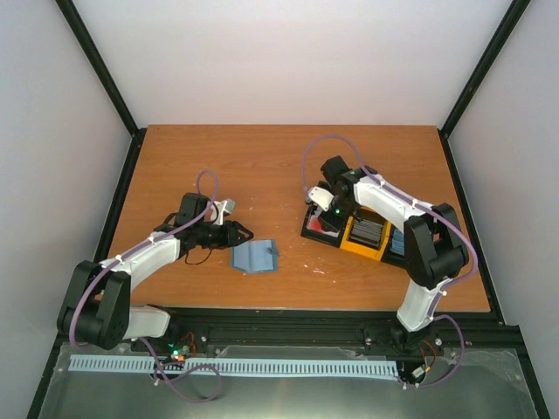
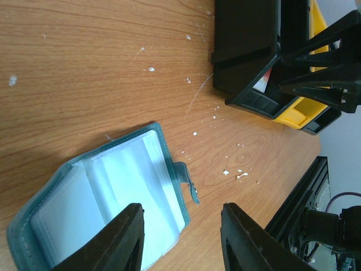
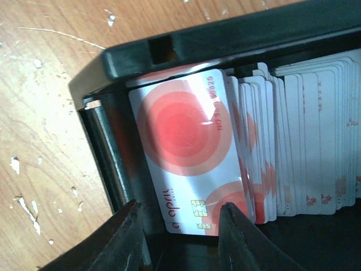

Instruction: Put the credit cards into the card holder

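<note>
Lying open on the table is the blue card holder (image 1: 254, 256), with pale clear pockets and a strap tab (image 2: 186, 179) on one side. My left gripper stands open over its edge, nothing between the fingers. White and red cards (image 3: 187, 132) lean in a row inside a black bin (image 3: 169, 53); the front one faces up toward the right wrist camera. Just at the lower edge of that front card is my right gripper, open and apart from the card as far as shows.
A yellow bin (image 1: 366, 234) adjoins the black one, with another dark bin holding blue items (image 1: 397, 242) at its right. Small white flecks (image 2: 241, 174) dot the wood. The table between holder and bins is clear.
</note>
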